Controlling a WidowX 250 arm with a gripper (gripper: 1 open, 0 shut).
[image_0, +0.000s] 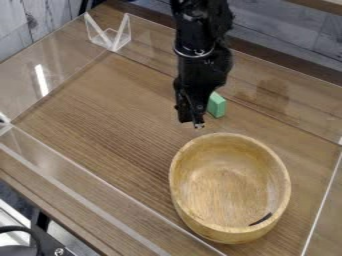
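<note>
The black gripper hangs above the middle of the wooden table, pointing down, its fingers close together with nothing visible between them. Just right of it and partly behind it is a small green block. In the lower right stands a round tan wooden bowl, with a small dark mark or item at its inner right.
The wooden table is clear across its left and middle. A clear plastic object stands at the back left. Pale strips run along the table's left side. A black cable lies at the bottom left corner.
</note>
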